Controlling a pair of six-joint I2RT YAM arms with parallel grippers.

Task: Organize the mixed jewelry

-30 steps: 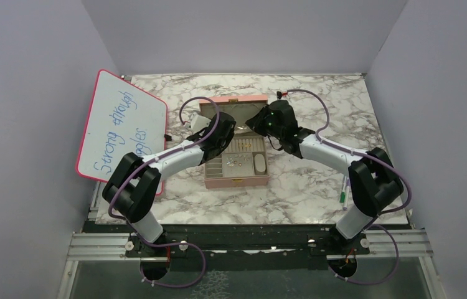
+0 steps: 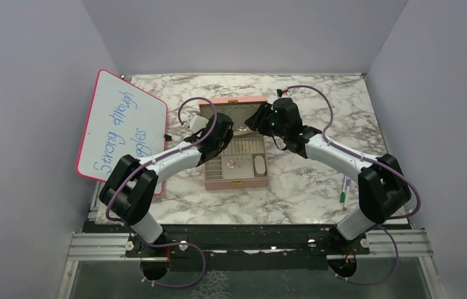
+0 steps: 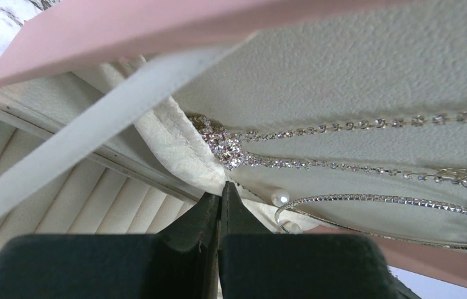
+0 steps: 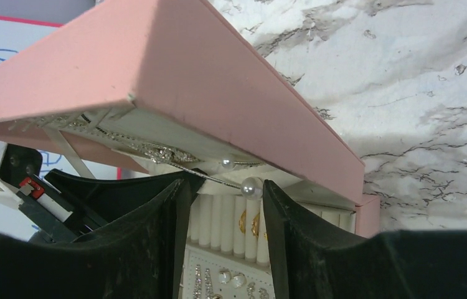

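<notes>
The pink jewelry box (image 2: 236, 183) stands open. In the left wrist view, rhinestone chains (image 3: 337, 164) with a sparkly pendant (image 3: 225, 146) lie in the lid beside a cream fabric flap (image 3: 181, 149). My left gripper is shut at the flap's edge; whether it pinches the fabric is unclear. In the right wrist view my right gripper stands open round a thin silver piece with a pearl (image 4: 251, 188), the pearl close by one finger. Below are ring rolls with gold pieces (image 4: 254, 225) and an earring panel.
A whiteboard (image 2: 121, 128) leans over the left of the marble table. Markers (image 2: 344, 193) lie at the right, partly under the right arm. The table is clear in front of the box.
My right arm has shifted slightly to the right, its elbow covering less of the markers' side. The left arm and box look nearly unchanged.
</notes>
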